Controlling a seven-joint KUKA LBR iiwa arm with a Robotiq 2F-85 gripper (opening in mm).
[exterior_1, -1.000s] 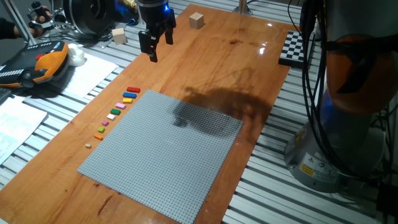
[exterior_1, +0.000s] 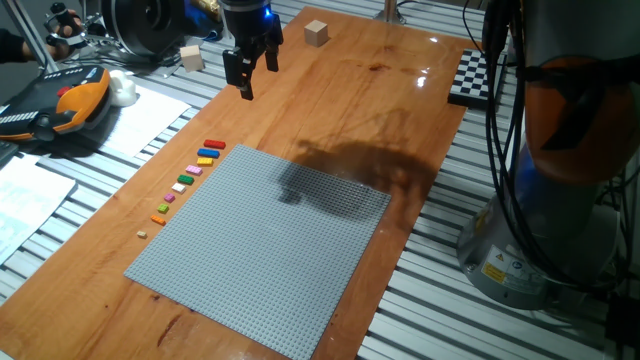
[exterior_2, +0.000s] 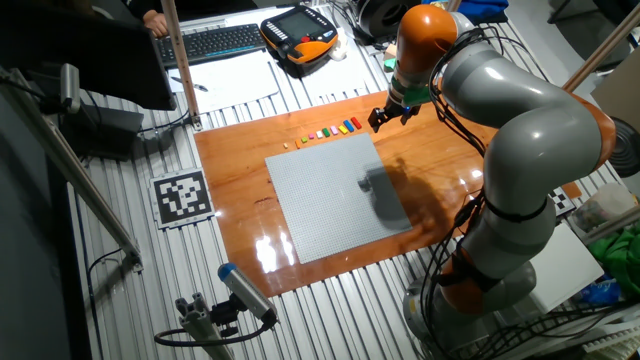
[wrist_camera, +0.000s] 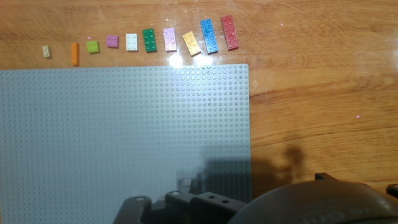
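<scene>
A bare grey baseplate (exterior_1: 265, 250) lies flat on the wooden table. Along its edge runs a row of loose bricks, including a red brick (wrist_camera: 229, 32), a blue brick (wrist_camera: 209, 36), a yellow brick (wrist_camera: 191, 43), a green brick (wrist_camera: 149, 40), a white brick (wrist_camera: 131, 42), an orange brick (wrist_camera: 74, 54) and a small beige brick (wrist_camera: 46, 52). Pink, purple and lime bricks lie among them. High above the table, beyond the red end of the row, hangs my gripper (exterior_1: 260, 82). Its two fingers stand apart, with nothing visible between them.
Two wooden cubes show at the back, one (exterior_1: 316, 34) on the table, another (exterior_1: 192, 58) near its left edge. An orange-and-black pendant (exterior_1: 55, 103) lies beside the table. The arm's shadow falls across the plate. Open wood surrounds the plate's right side.
</scene>
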